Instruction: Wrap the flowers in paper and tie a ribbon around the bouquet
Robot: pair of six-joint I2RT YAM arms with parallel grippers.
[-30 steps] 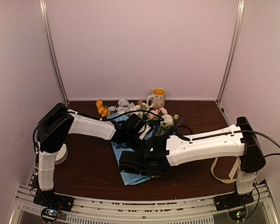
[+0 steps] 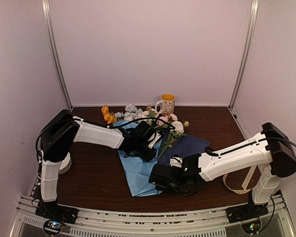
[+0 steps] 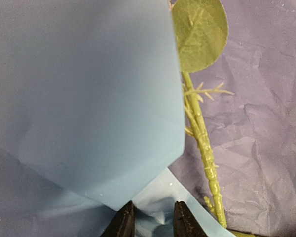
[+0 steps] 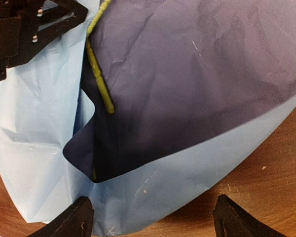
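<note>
Fake flowers [image 2: 176, 127] in white, pink, lilac and orange lie at the back, on wrapping paper that is light blue [image 2: 140, 182] on one face and dark [image 2: 190, 147] on the other. The right flap lies spread out. A green stem [image 3: 205, 148] rests on the dark face, beside a light blue fold [image 3: 89, 98]. My left gripper is over the fold with its fingers parted; whether paper sits between them is unclear. Nearer the front, my right gripper stands wide open above the paper's light edge, holding nothing.
A patterned mug [image 2: 167, 103] stands behind the flowers. A pale ribbon [image 2: 245, 180] lies by the right arm's base, and a white roll [image 2: 65, 163] sits at the left. The two grippers are close together; the front left table is bare.
My right gripper has moved right, away from the left one. The paper's right flap, raised earlier, has fallen outward and now lies spread to the right. The left arm looks nearly still.
</note>
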